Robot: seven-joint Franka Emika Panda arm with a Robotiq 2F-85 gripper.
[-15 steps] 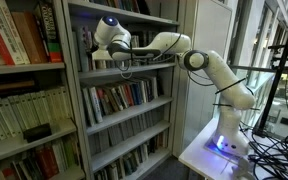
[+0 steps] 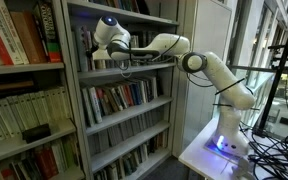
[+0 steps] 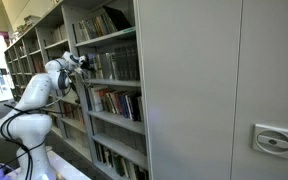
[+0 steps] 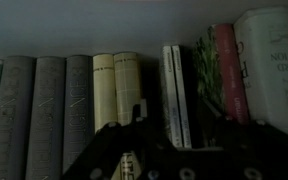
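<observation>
Across the dim wrist view stands a row of upright books. A pair of thin pale books [image 4: 175,95] is near the middle, with a dark gap on their right. My gripper is partly open, its dark fingers on either side of these thin books' lower part. Whether the fingers touch them is too dark to tell. In exterior view 1 the arm [image 2: 144,43] reaches over to the bookcase, and its hand [image 2: 106,32] is at an upper shelf. The fingertips are hard to make out there.
Left of the thin books are two cream books [image 4: 127,85] and several grey volumes [image 4: 46,115]. A red book [image 4: 229,72] and a thick pale book [image 4: 272,70] stand to the right. Shelf boards [image 2: 134,72] lie close around the hand.
</observation>
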